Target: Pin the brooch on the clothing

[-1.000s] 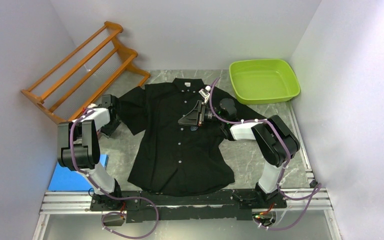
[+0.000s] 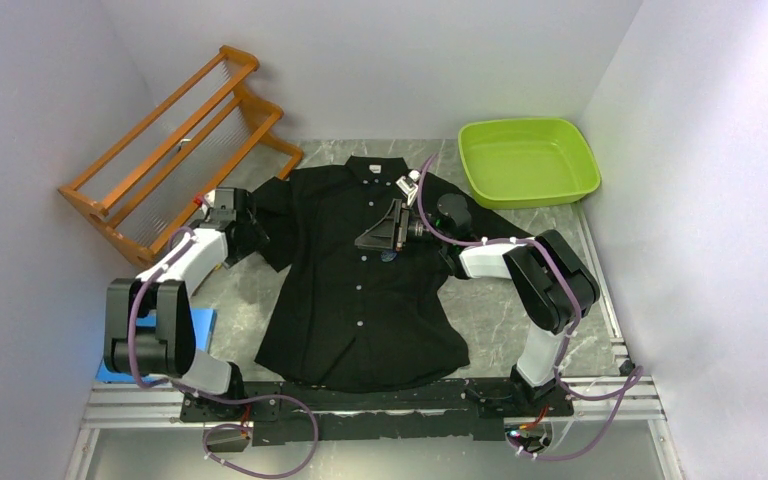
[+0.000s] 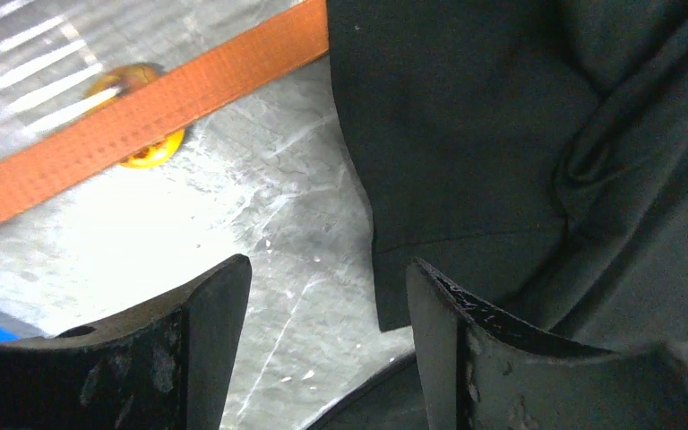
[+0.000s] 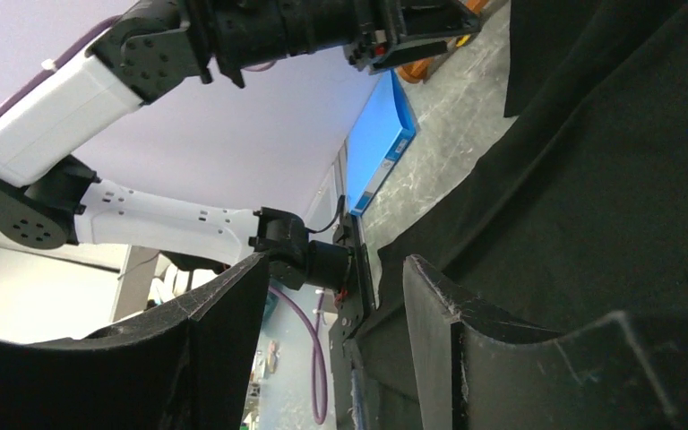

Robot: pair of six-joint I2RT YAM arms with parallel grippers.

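Observation:
The black button-front shirt [image 2: 325, 300] lies spread on the table, its left sleeve in the left wrist view [image 3: 466, 161]. A small blue item [image 2: 389, 256] sits on its chest, details too small to tell. A round yellow piece [image 3: 157, 154] is partly hidden behind a wooden rail; which of these is the brooch, I cannot tell. My left gripper is open beside the sleeve cuff, nothing between its fingers. Over the shirt's chest, close to the blue item, my right gripper stands with parted, empty fingers.
A wooden rack [image 2: 150, 180] leans at the left wall, close to the left arm. A green basin [image 2: 530, 190] stands at the back right. The blue folder [image 2: 203, 330] lies under the left arm. Grey table shows free right of the shirt.
My left gripper has moved right, over the sleeve's edge. The wooden rack has shifted slightly right and toward the front, and the cuff is a little displaced. The right arm looks nearly still.

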